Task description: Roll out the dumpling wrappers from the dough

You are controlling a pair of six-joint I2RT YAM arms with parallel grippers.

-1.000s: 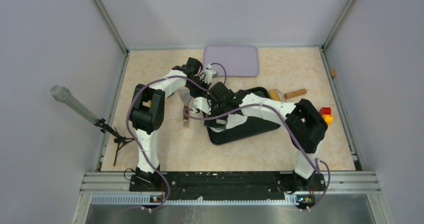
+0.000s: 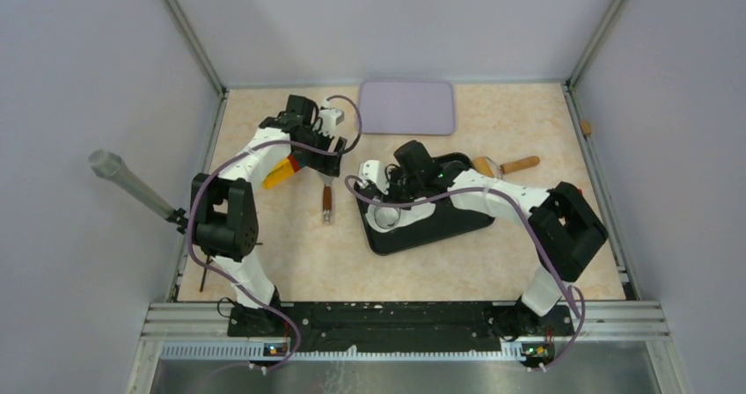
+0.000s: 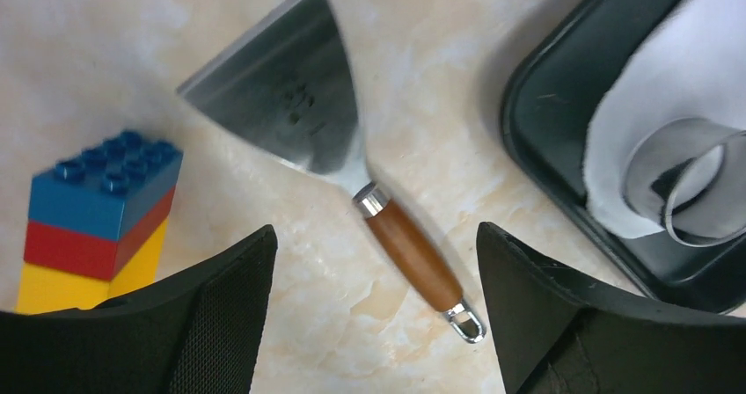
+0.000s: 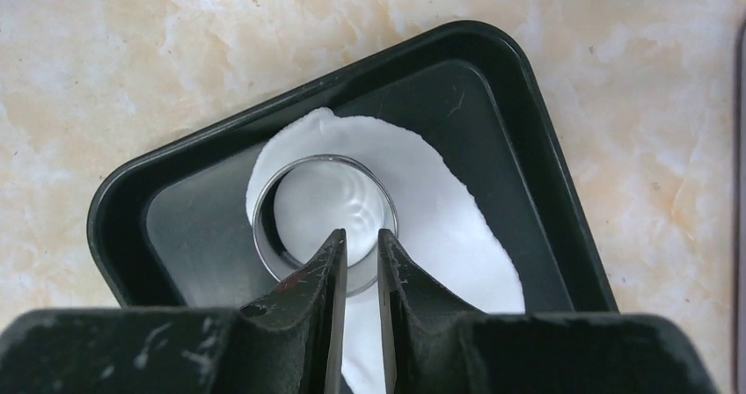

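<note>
A flattened white dough sheet (image 4: 440, 253) lies in the black tray (image 4: 202, 218), with a steel ring cutter (image 4: 387, 202) on it around a round of dough. My right gripper is over the ring in the right wrist view, its tips close together; whether anything is between them cannot be told. My left gripper stands open with nothing between its fingers, above a steel scraper (image 3: 413, 253) with a wooden handle, left of the tray.
A blue, red and yellow block stack (image 3: 106, 200) is beside the scraper. A lilac board (image 2: 405, 105) lies at the back. A wooden-handled tool (image 2: 519, 164) is at the right. The front table is fairly clear.
My left arm has moved left, away from the tray, uncovering more of the block stack. My right arm has shifted right, still over the tray.
</note>
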